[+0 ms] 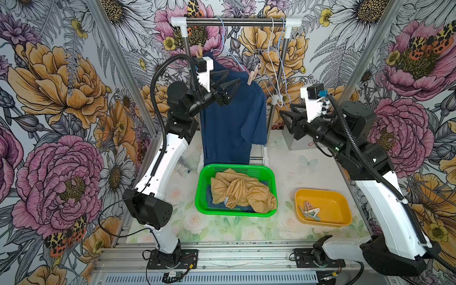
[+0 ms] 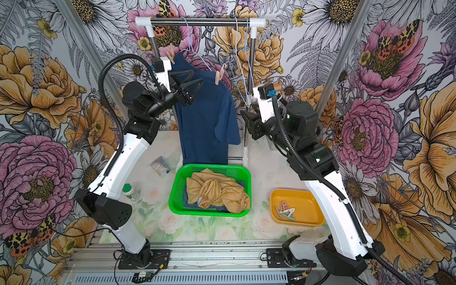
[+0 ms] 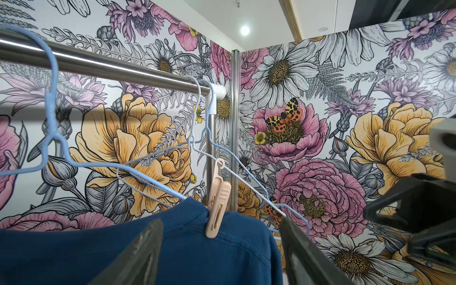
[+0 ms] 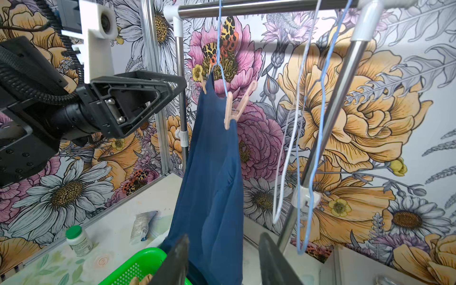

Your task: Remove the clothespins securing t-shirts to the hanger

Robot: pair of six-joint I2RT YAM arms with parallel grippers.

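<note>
A navy T-shirt (image 1: 227, 123) hangs from a blue hanger (image 3: 128, 171) on the rail, with a beige clothespin (image 3: 216, 213) at its near shoulder and another clothespin (image 2: 172, 53) at the far shoulder. My left gripper (image 1: 227, 90) is open in front of the shirt's upper part; in its wrist view the near clothespin stands just beyond and between the fingertips. My right gripper (image 1: 289, 118) is open to the shirt's right, beside empty hangers (image 4: 280, 190), with nothing between its fingers.
A green basket (image 1: 199, 190) holds crumpled tan and flat blue clothes. An orange tray (image 1: 332, 206) holds several loose clothespins. A bottle (image 2: 130, 191) and a small packet (image 2: 159, 166) lie on the left of the table. The steel rack's posts stand behind both grippers.
</note>
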